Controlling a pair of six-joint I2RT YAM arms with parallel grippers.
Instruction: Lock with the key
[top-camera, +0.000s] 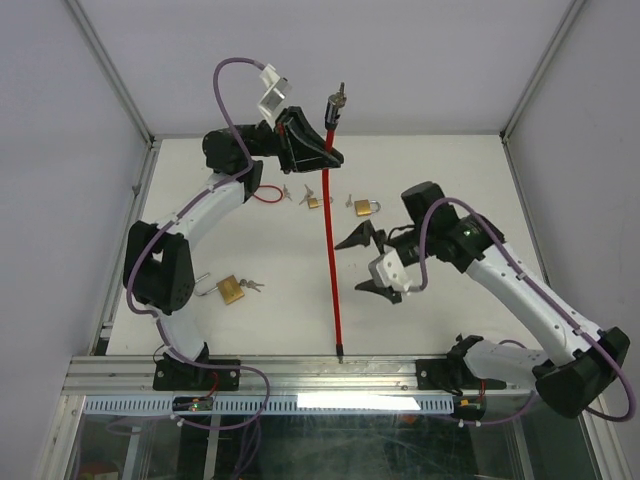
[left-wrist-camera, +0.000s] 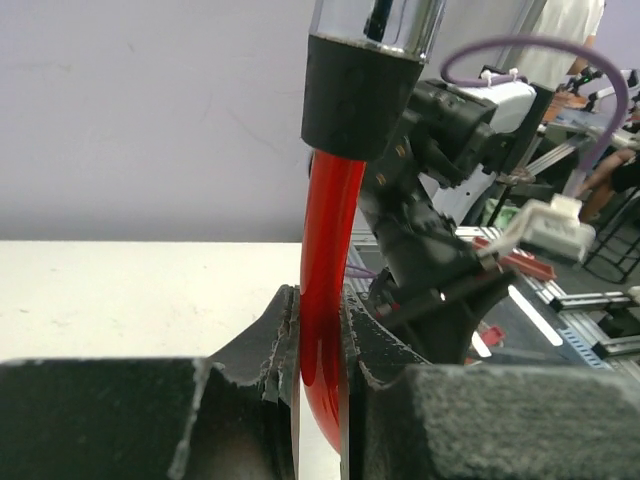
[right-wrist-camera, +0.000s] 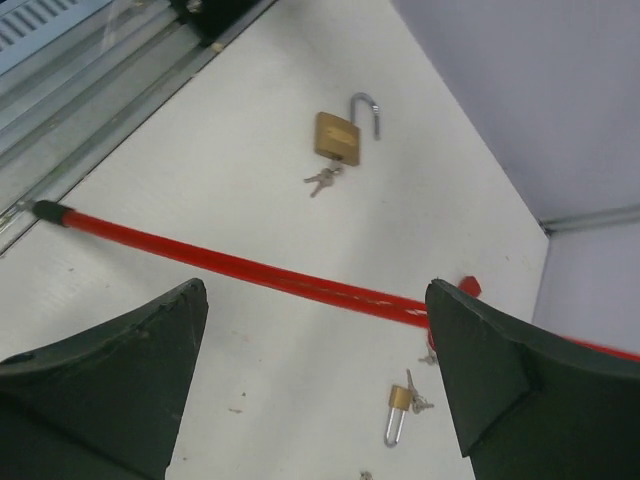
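Note:
A long red cable lock (top-camera: 331, 235) stretches from my left gripper (top-camera: 330, 160) toward the table's front edge. That gripper is shut on the red cable just below a black sleeve (left-wrist-camera: 352, 100). Beyond the sleeve is the metal lock head (top-camera: 334, 108), with a small piece sticking up that may be a key; I cannot tell. The cable's black-capped free end (right-wrist-camera: 48, 211) lies by the front rail. My right gripper (top-camera: 352, 267) stands open over the middle of the table. In the right wrist view the cable crosses between its widely parted fingers, without visible grip.
An opened brass padlock (top-camera: 231, 290) with keys (top-camera: 252, 285) lies on the left. Smaller padlocks (top-camera: 363, 208) and loose keys (top-camera: 306, 195) rest toward the back, near a red loop (top-camera: 268, 198). Table right of the cable is largely clear.

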